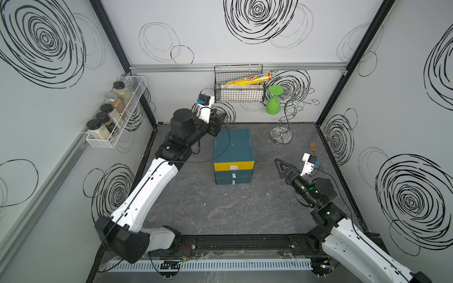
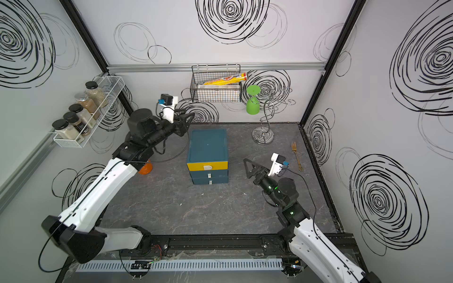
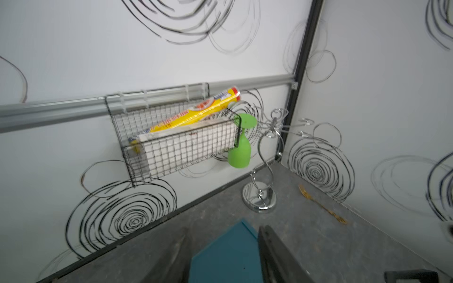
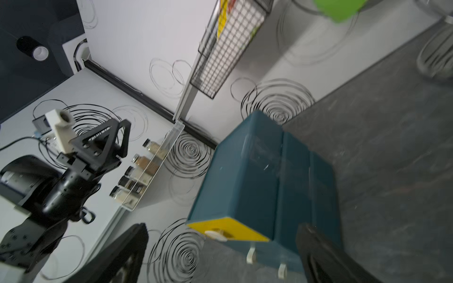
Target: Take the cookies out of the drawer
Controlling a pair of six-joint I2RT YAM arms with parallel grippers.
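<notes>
A blue-green drawer box stands mid-table; its yellow-fronted top drawer and the two blue drawers below it are closed. No cookies are visible. Raised at the box's back left corner, my left gripper is part open; in the left wrist view its blurred fingers stand apart, with the box top behind them. To the right of the box hangs my right gripper. Its spread fingers have nothing between them, and the white drawer handles show beyond.
A chrome stand holds a green glass at the back right, near a gold fork. A wire basket hangs on the back wall. An orange mug sits partly behind my left arm. The front table is clear.
</notes>
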